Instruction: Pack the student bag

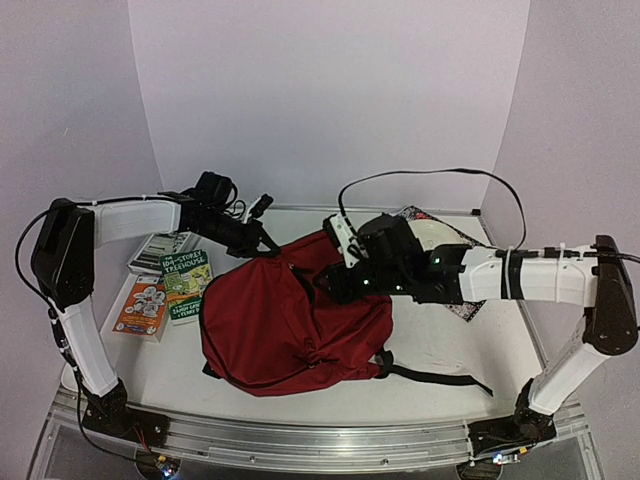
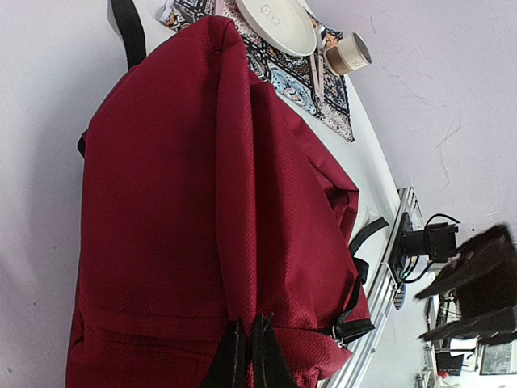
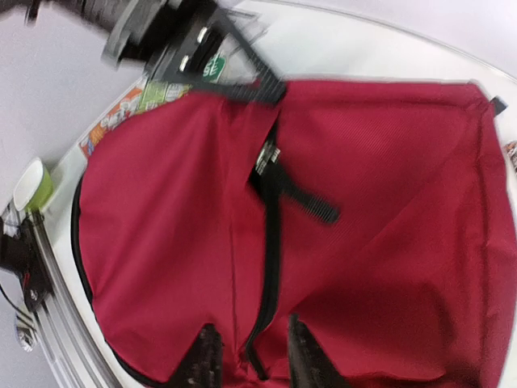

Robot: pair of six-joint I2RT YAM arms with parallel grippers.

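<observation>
The red bag (image 1: 270, 335) lies on the table between the arms. My left gripper (image 1: 272, 250) is shut on its fabric at the far edge; in the left wrist view a fold of cloth runs in between the fingers. A black zipper (image 3: 273, 242) crosses the bag, with a metal slider (image 3: 266, 155) and dark pull tab (image 3: 303, 198) close below the left gripper. My right gripper hovers over the zipper's lower end, its fingers apart and nothing seen held. Books, a green one (image 1: 187, 283) and an orange one (image 1: 142, 307), sit left of the bag.
Behind the right arm lies a patterned mat (image 2: 295, 85) carrying a pale plate (image 2: 279, 24) and a cup (image 2: 349, 55). A black strap (image 1: 435, 378) trails right from the bag. Front right of the table is bare.
</observation>
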